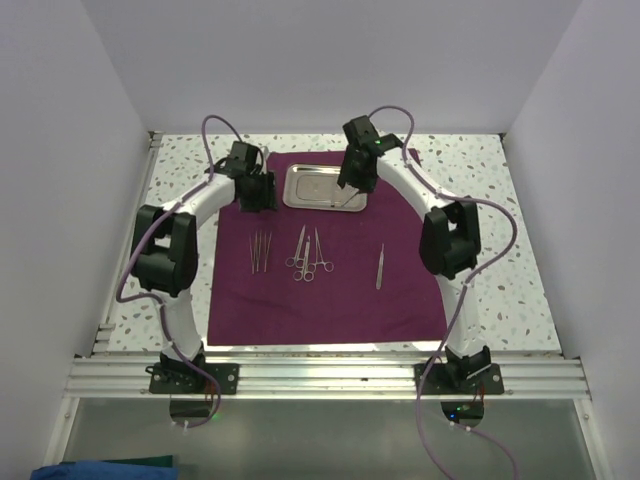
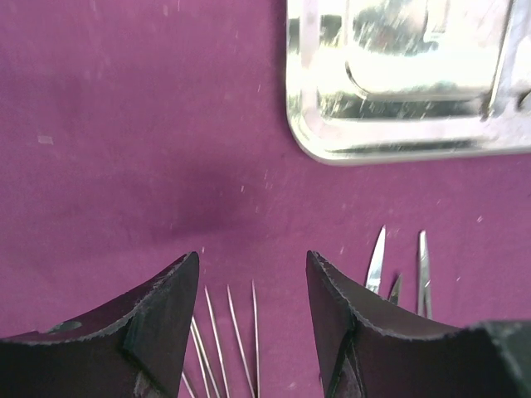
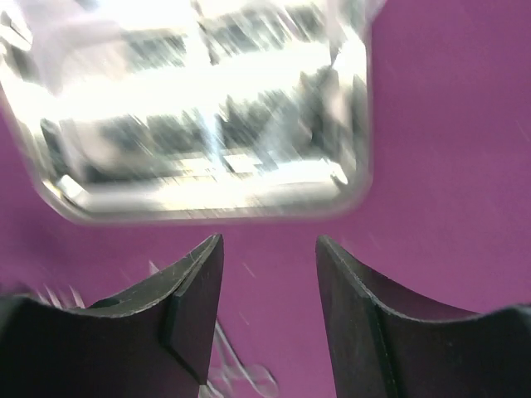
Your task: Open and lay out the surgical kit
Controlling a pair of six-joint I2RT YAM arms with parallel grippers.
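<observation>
The silver tray (image 1: 289,188) lies at the back of the purple cloth, with a thin instrument (image 2: 503,62) in its right part. Left of the tray, my left gripper hovers over bare cloth; its fingers stand apart and nothing is between them. My right gripper is open and empty, above the tray's right end in the top view; its wrist view is blurred. Several thin rods (image 1: 260,252) lie in a row on the cloth. Beside them are scissor-handled instruments (image 1: 307,258), and farther right a slim scalpel-like tool (image 1: 380,267).
Bare purple cloth (image 1: 330,320) fills the front half of the work area. Speckled table top (image 1: 500,280) shows clear on the right. A blue item (image 1: 105,471) lies off the table at the lower left.
</observation>
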